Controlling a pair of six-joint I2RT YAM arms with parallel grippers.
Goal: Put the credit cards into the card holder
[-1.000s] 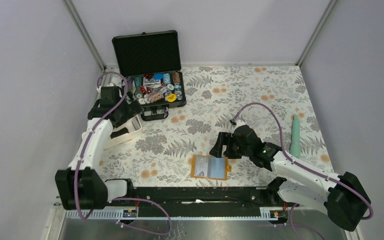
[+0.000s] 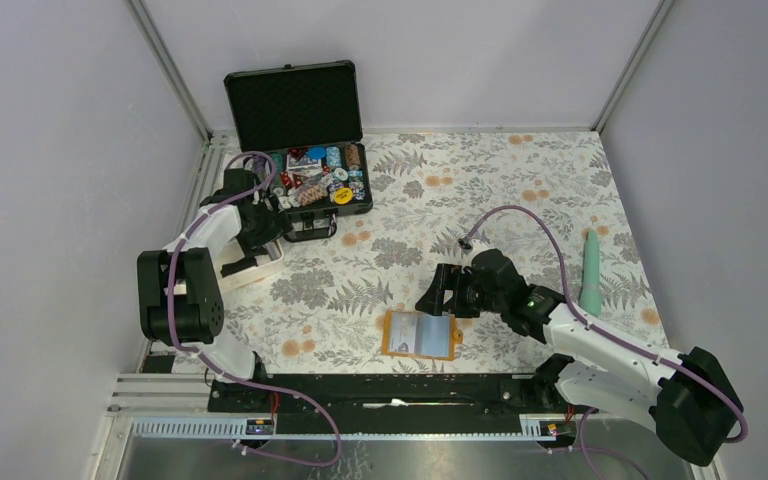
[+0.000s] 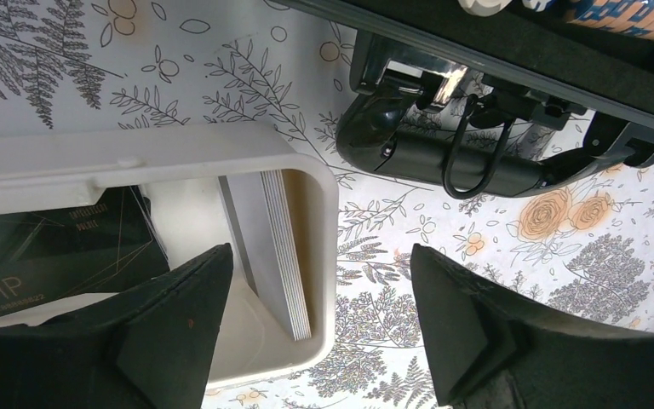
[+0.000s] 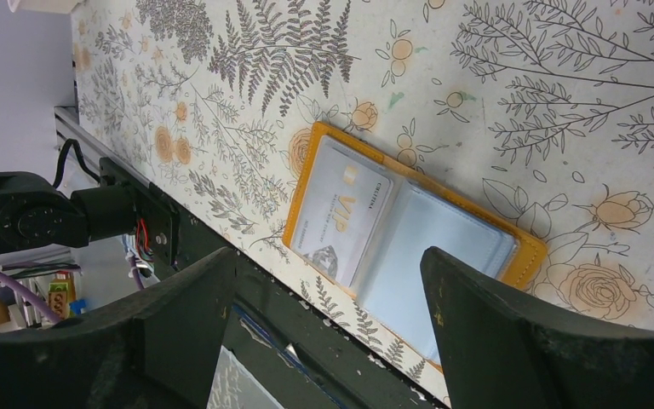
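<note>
The yellow-edged card holder point(image 4: 524, 250) lies spread flat at the front of the table, a silver VIP card point(image 4: 345, 209) in its one side and a pale blank pocket on the other. Above it my right gripper is open and empty. In the left wrist view, a white tray point(image 3: 328, 221) holds a black VIP card point(image 3: 60, 251) and a stack of grey-white cards point(image 3: 277, 256) standing on edge against its end wall. My left gripper is over that end, its fingers apart on either side of the wall in view, nothing between them.
An open black case point(image 2: 360, 207) with colourful items stands behind the tray, its handle point(image 3: 477, 162) jutting close to my left gripper. A green rolled object point(image 2: 591, 275) lies at the right. The table's middle is clear.
The left arm has shifted right and its elbow has come up away from the front edge, its gripper now further over the tray. The right arm is nearly still.
</note>
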